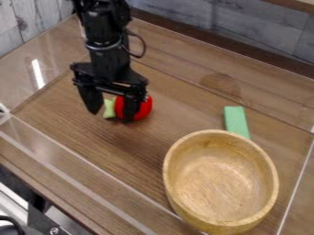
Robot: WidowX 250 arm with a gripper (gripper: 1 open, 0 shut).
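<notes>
My gripper (110, 92), black, is low over the table (86, 147) in the upper left, beside and partly in front of a red round object (139, 111). A small pale green piece (108, 112) lies just left of the red object, partly hidden by the gripper. Whether the fingers are open or shut, or touch the red object, I cannot tell.
A large tan bowl (218, 179) fills the lower right. A mint green bar (236, 122) lies above it. The table's middle and upper right are clear. A dark object shows at the bottom left corner.
</notes>
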